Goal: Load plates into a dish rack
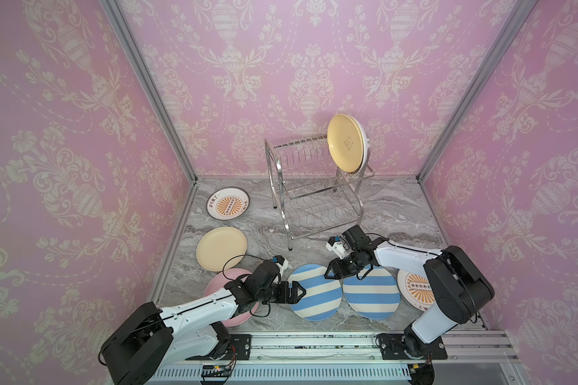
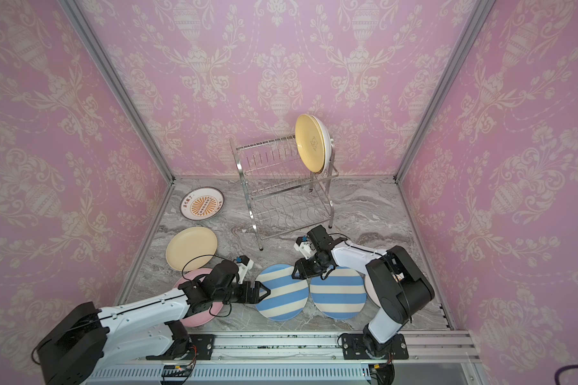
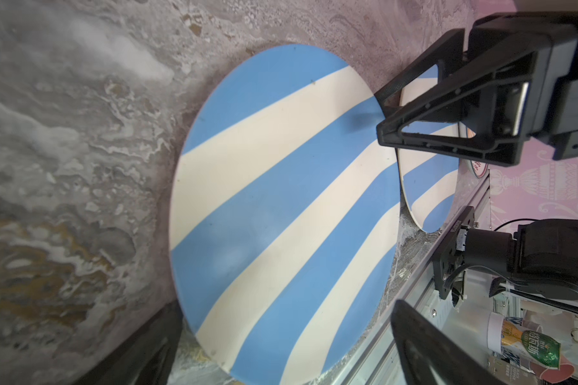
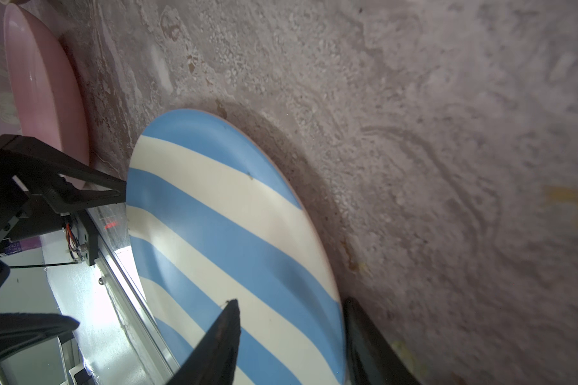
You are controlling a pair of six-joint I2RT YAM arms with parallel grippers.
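Observation:
A blue-and-cream striped plate (image 3: pixel 282 211) lies on the table between my grippers. My left gripper (image 1: pixel 292 292) is at its left edge; in the left wrist view its blurred fingers are wide apart, one on either side of the plate, apparently open. My right gripper is at the plate's far right rim, fingers apart, one over the plate and the other just outside the rim, none visibly clamped. A second striped plate (image 1: pixel 371 295) lies to the right. The metal dish rack (image 1: pixel 314 192) stands behind, holding a yellow plate (image 1: pixel 345 144) with a white one behind it in the upper right.
A pink plate (image 1: pixel 215 285), cream plate (image 1: pixel 218 243) and sunburst plate (image 1: pixel 227 205) lie at the left. Another sunburst plate (image 1: pixel 414 288) is at the far right, partly under the right arm. The lower rack is empty, with clear table to its right.

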